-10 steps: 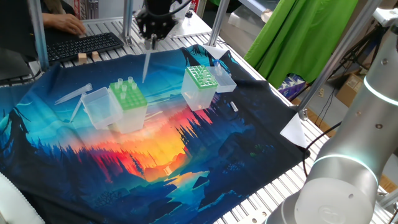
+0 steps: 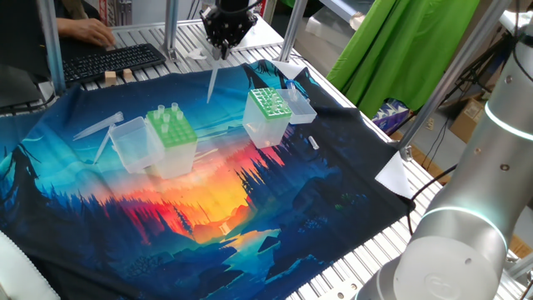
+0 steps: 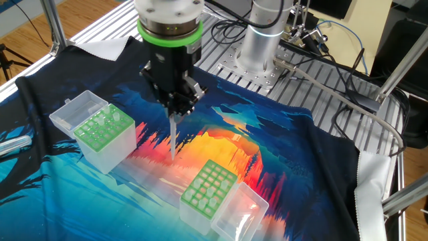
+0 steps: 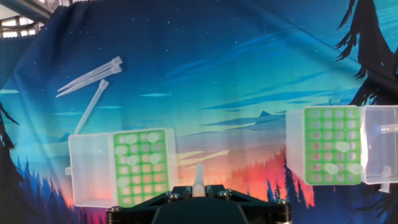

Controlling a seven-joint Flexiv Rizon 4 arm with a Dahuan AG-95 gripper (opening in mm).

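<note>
My gripper (image 2: 218, 55) is shut on a clear pipette tip (image 2: 212, 85), which hangs point down above the cloth. In the wrist view, that tip stands out between the fingers at the bottom centre. Two translucent tip boxes with green grid tops stand on the cloth, lids open. One box (image 4: 142, 168) is left of the gripper in the wrist view, with several tips in its grid; the other box (image 4: 333, 146) is to the right, also with several tips. In exterior view 2, the gripper (image 3: 174, 114) appears between the boxes in the picture, touching neither.
Several loose tips (image 4: 90, 78) lie on the cloth beyond the left box in the wrist view. Metal posts (image 2: 171, 29) rise at the table edges. A person's hand (image 2: 87, 32) rests by a keyboard (image 2: 112, 62). Cloth between the boxes is clear.
In exterior view 1, my gripper has moved rightward and slightly up the picture, carrying the tip with it. The boxes and loose tips have stayed put.
</note>
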